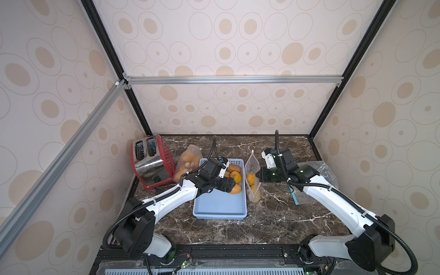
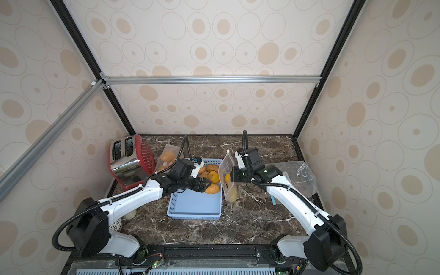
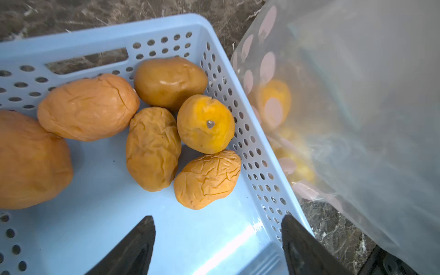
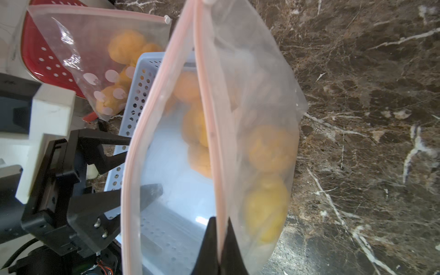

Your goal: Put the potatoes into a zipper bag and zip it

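Observation:
A zipper bag with potatoes in its bottom stands upright just right of a blue basket. My right gripper is shut on an edge of the bag's mouth, which gapes in the right wrist view. My left gripper is open above the basket, nothing between its fingers, below several potatoes in the left wrist view, among them a round yellow one and a wrinkled one.
A second bag with potatoes lies behind the basket's left side, beside a red and steel toaster. Empty plastic bags lie at the right. The marble counter in front of them is clear.

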